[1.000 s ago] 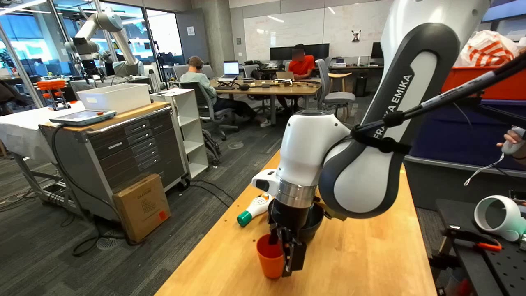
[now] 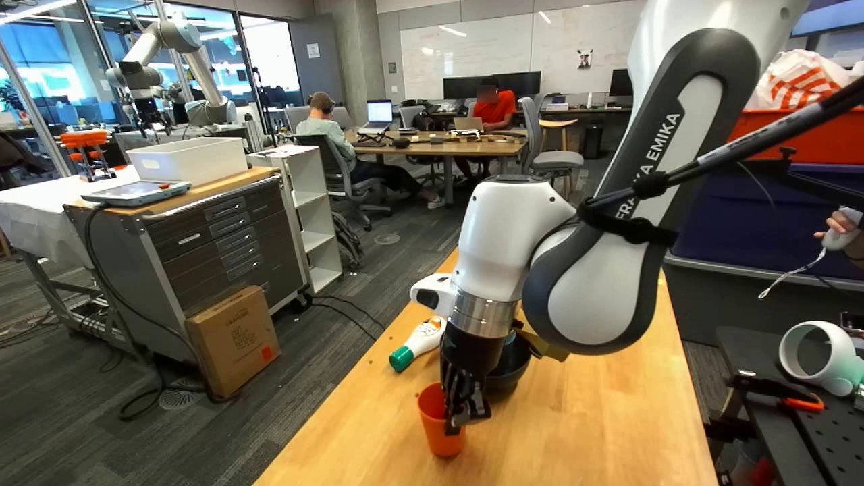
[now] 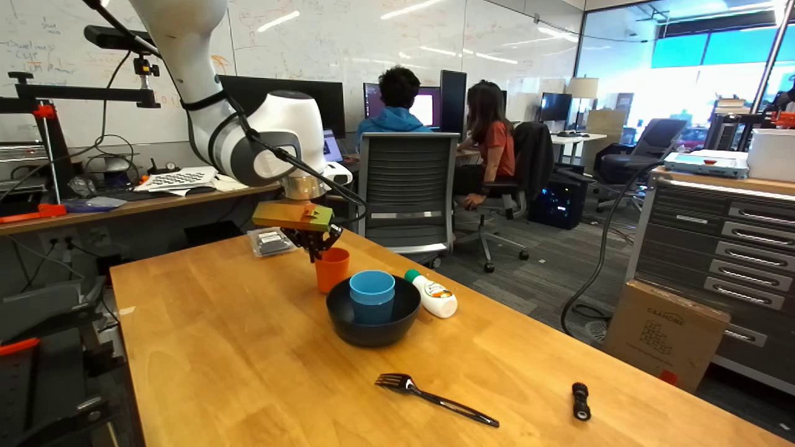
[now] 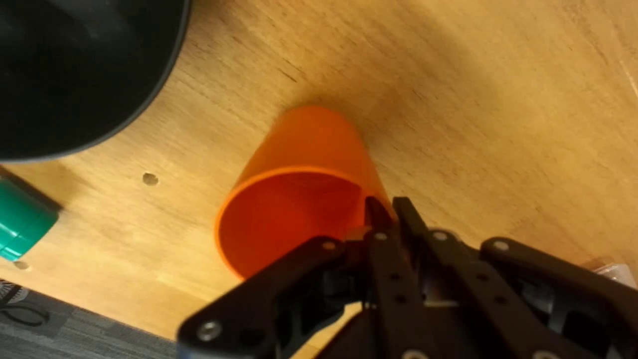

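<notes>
An orange cup (image 4: 317, 143) stands upright on the wooden table, its mouth facing up. My gripper is shut on the cup's wall at the rim, one finger inside and one outside. In exterior view 1 the gripper (image 2: 460, 425) covers part of the orange cup (image 2: 435, 409). Close by is a black bowl (image 3: 350, 328) holding a blue cup (image 3: 372, 292); the arm mostly hides the bowl in exterior view 1. In exterior view 2 the orange cup (image 3: 333, 272) sits behind the bowl.
A white bottle with a green cap (image 3: 434, 297) lies beside the bowl, near the table edge. Toward the front are a black fork (image 3: 436, 398) and a small black flashlight (image 3: 581, 402). A clear packet (image 3: 270, 242) lies behind the gripper. The table's left half in exterior view 2 is mostly bare.
The gripper's fingers have closed on the cup's rim, where they stood apart a second ago. The arm and cup have shifted slightly left in exterior view 1.
</notes>
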